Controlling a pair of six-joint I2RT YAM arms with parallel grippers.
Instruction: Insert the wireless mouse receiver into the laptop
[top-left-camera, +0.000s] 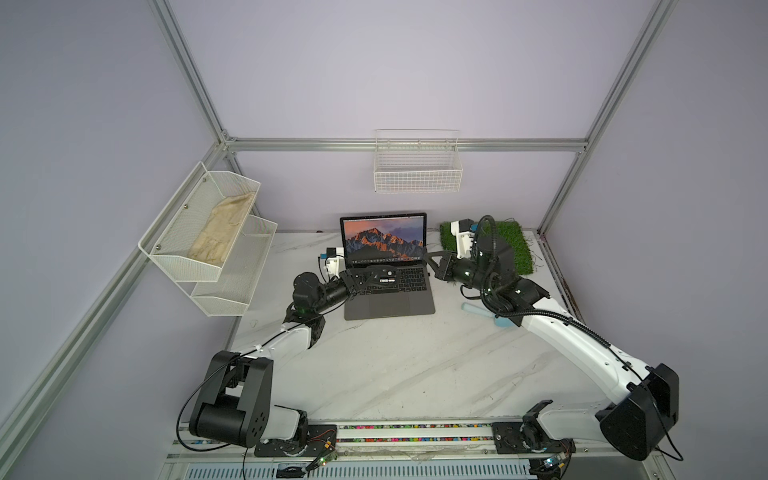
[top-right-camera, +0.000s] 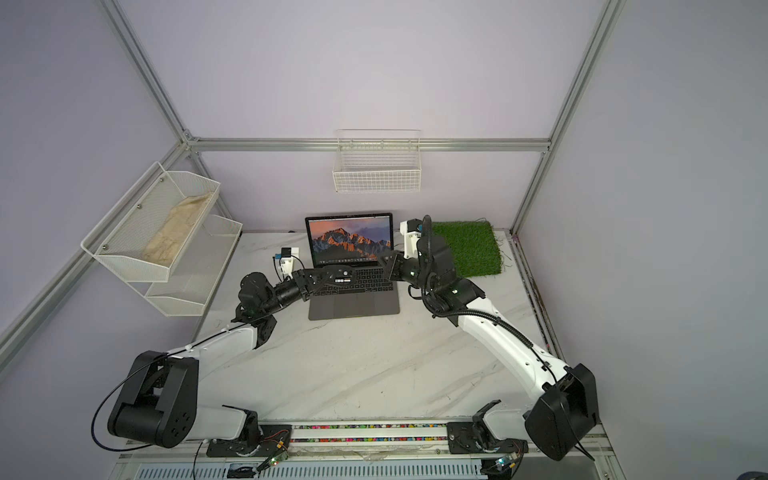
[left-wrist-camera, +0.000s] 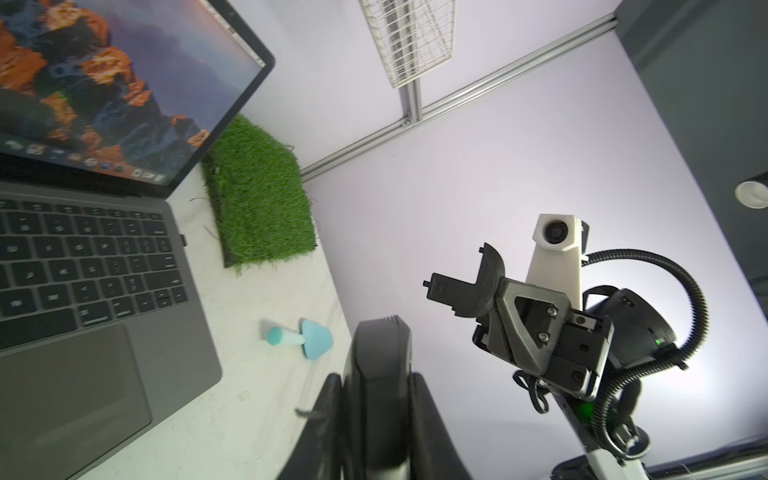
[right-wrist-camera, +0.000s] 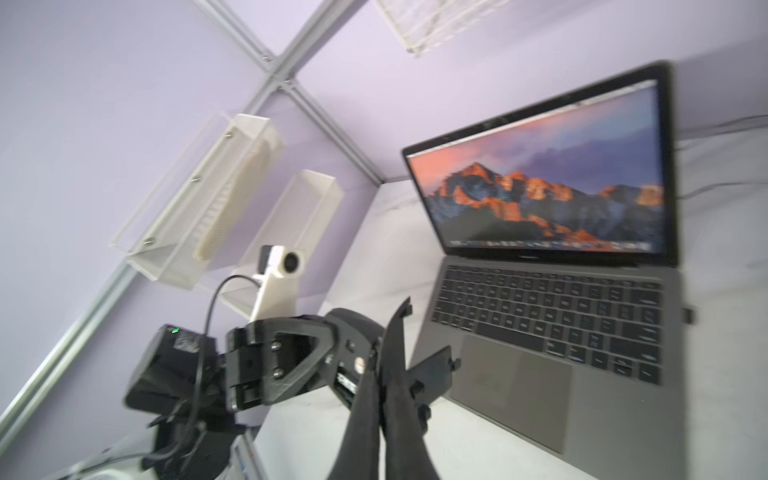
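The open laptop (top-left-camera: 389, 304) stands at the back middle, its screen lit. A small black piece like the receiver sticks out of its right side; in the right wrist view this receiver (right-wrist-camera: 689, 315) stands at the same edge. Above the keyboard, my left gripper (top-left-camera: 364, 278) is shut on a dark rounded thing that looks like the mouse (left-wrist-camera: 382, 376), with pale labels on its side. My right gripper is shut, its fingers holding a thin, curved black cover with small tabs. It hangs raised near the laptop's right side (left-wrist-camera: 460, 292).
Green turf mat (top-right-camera: 468, 248) lies right of the laptop. A light blue scoop-like item (left-wrist-camera: 316, 339) rests on the table right of the laptop. A wire basket (top-left-camera: 417, 172) hangs on the back wall, white bins (top-left-camera: 200, 268) at left. The front table is clear.
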